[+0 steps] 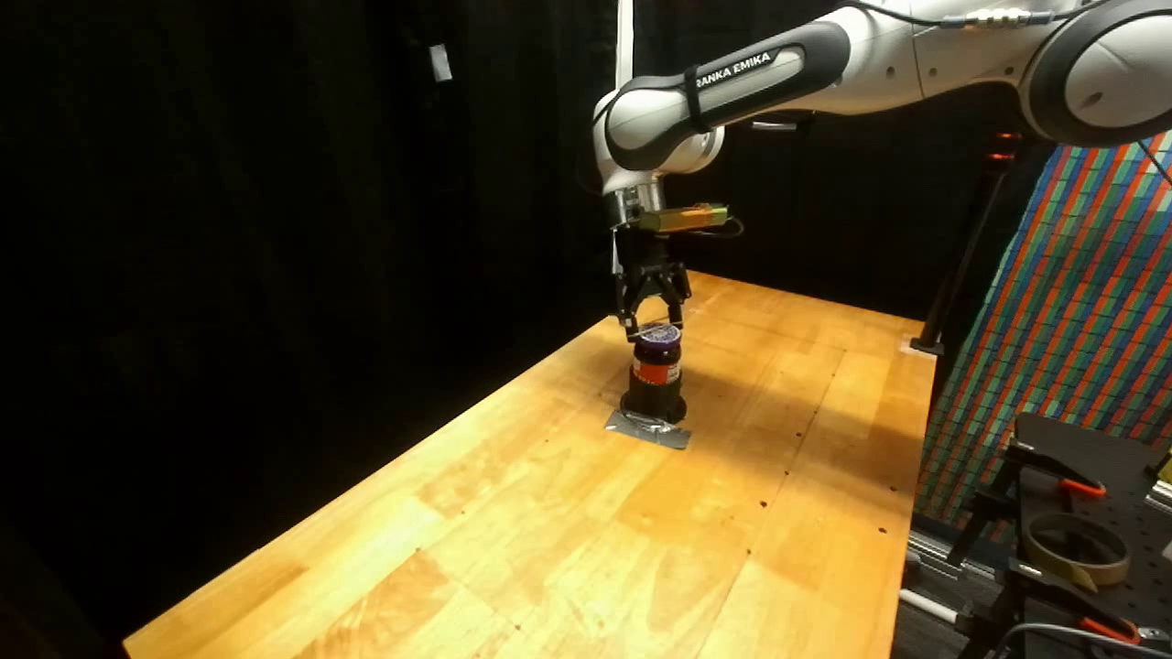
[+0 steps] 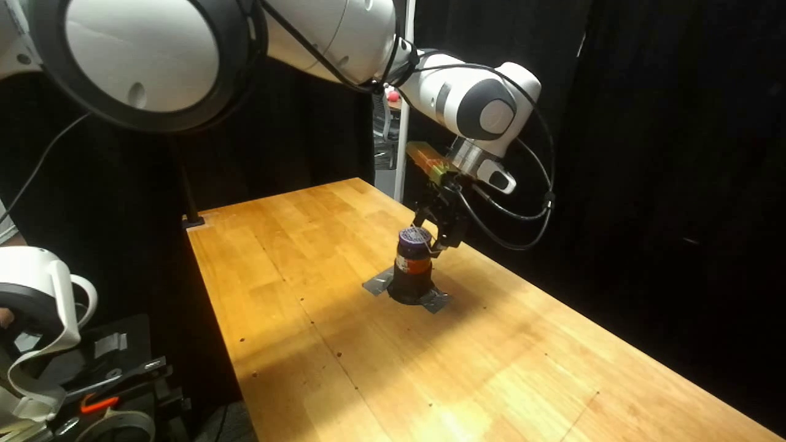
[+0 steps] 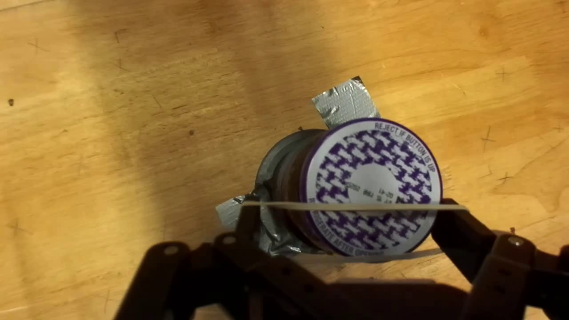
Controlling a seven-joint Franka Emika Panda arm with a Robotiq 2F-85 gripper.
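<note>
A jar with a purple-and-white lid stands upright in a round black holder on the table. Its orange label shows just above that holder. My open gripper points down at lid height, its fingers to either side of the lid. In the wrist view a pale band stretched between the fingers crosses over the lid. The left finger has a gap to the lid, while the right finger is close to its edge; whether it touches, I cannot tell.
Silver tape fixes the holder to the wooden table. The tabletop around it is otherwise clear. Off to the side, a dark cart carries clamps and a tape roll.
</note>
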